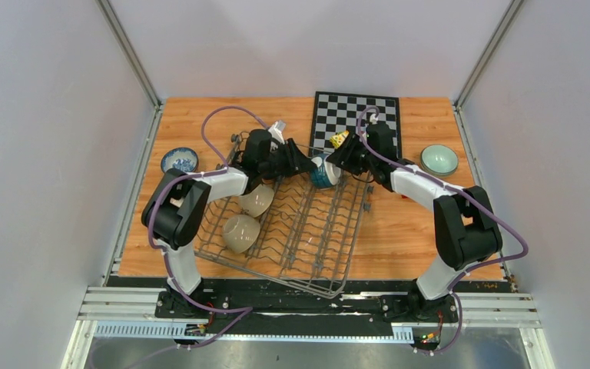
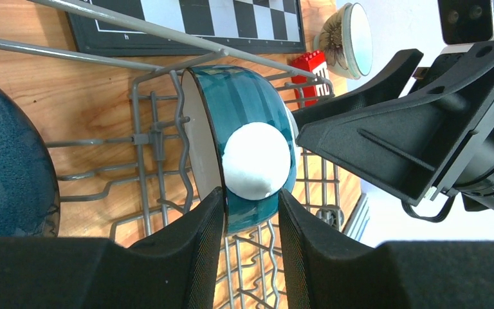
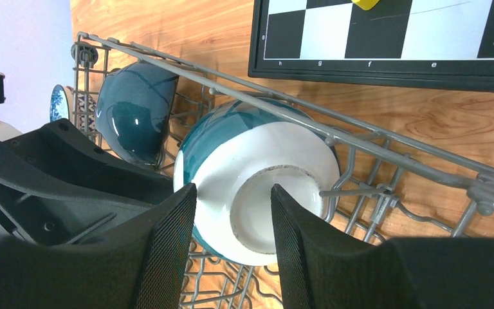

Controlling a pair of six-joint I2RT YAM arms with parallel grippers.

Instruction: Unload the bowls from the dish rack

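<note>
A teal bowl with a white base (image 1: 324, 173) sits tipped on its side in the wire dish rack (image 1: 292, 270), between both grippers. My left gripper has its fingertips at the bowl, over a white round patch on its side. My right gripper has its fingertips against or close by the white base; whether either grips it is unclear. Both look part open. Two pale bowls (image 1: 240, 232) (image 1: 256, 198) lie at the rack's left, and another dark teal bowl (image 3: 135, 109) is beside the held-between one.
A chessboard (image 1: 353, 108) lies behind the rack, with a yellow object on it. A green bowl (image 1: 439, 159) stands at the right of the table, a blue patterned bowl (image 1: 178, 160) at the left. The rack's top rail runs close above the teal bowl.
</note>
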